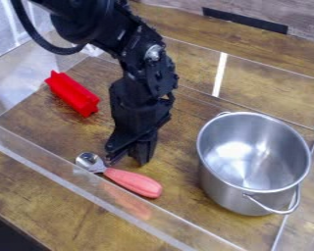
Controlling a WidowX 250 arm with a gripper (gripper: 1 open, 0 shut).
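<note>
The black gripper [127,149] hangs low over the middle of the wooden table, shut, with nothing visible between its fingers. Just below and left of its fingertips lies a pink-handled tool [130,180] with a metal head, along the front of the work area. A steel pot [251,157] stands upright to the right of the gripper.
A red block [74,92] lies at the back left. Clear plastic edges run along the left and front of the work area. Bare table shows between the red block and the gripper, and behind the pot.
</note>
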